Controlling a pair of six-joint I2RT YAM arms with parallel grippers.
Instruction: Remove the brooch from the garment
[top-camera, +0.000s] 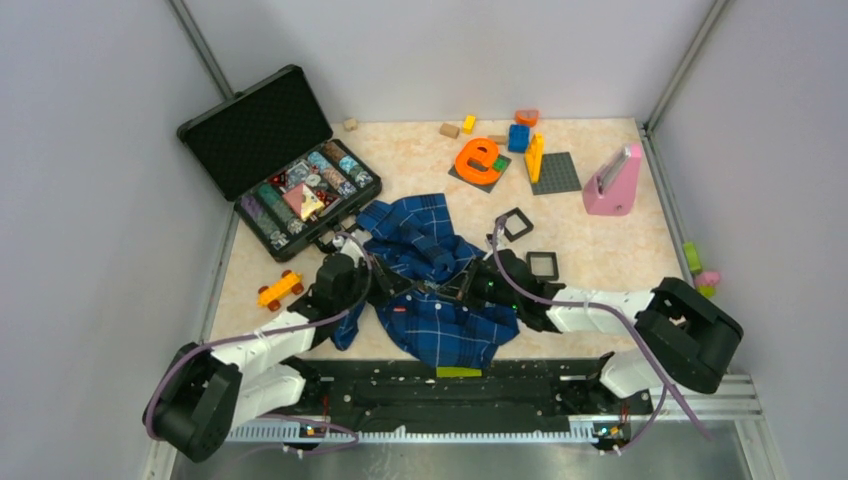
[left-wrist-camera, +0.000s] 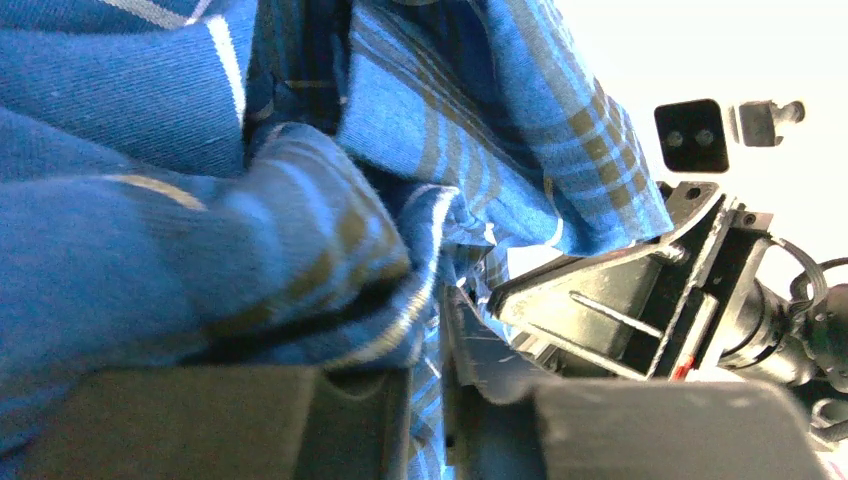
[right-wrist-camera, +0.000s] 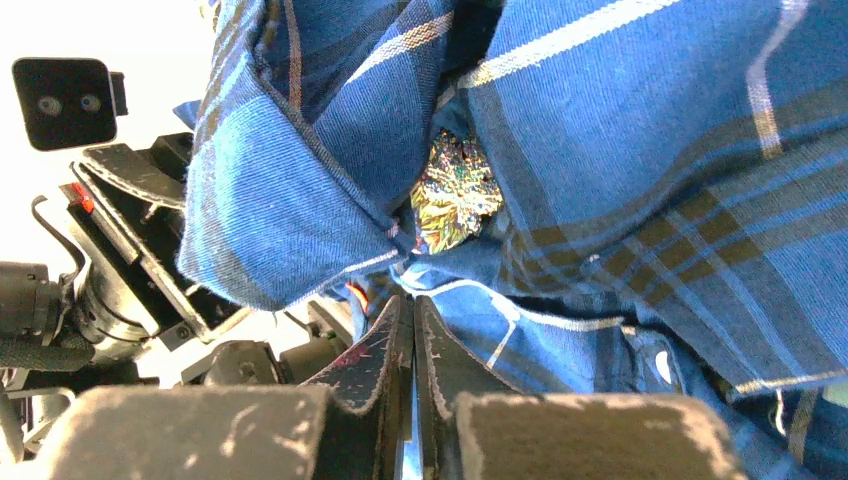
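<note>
The jewelled, multicoloured brooch (right-wrist-camera: 456, 200) sits in a crease of the blue plaid garment (right-wrist-camera: 600, 110), seen in the right wrist view. Below it, my right gripper is shut with nothing between its fingers; the brooch lies beyond the tips, clear of them. In the left wrist view the fingers of my left gripper stand close together with a narrow slit between them. A fold of cloth covers the tip of its left finger, so whether fabric is pinched there is unclear. From above, both grippers meet over the garment's middle.
An open black case (top-camera: 300, 195) of poker chips stands at the upper left, a yellow toy car (top-camera: 280, 290) below it. Coloured blocks (top-camera: 519, 138), black square frames (top-camera: 542, 265) and a pink stand (top-camera: 613, 182) lie around the back and right. Bare table shows right of the garment.
</note>
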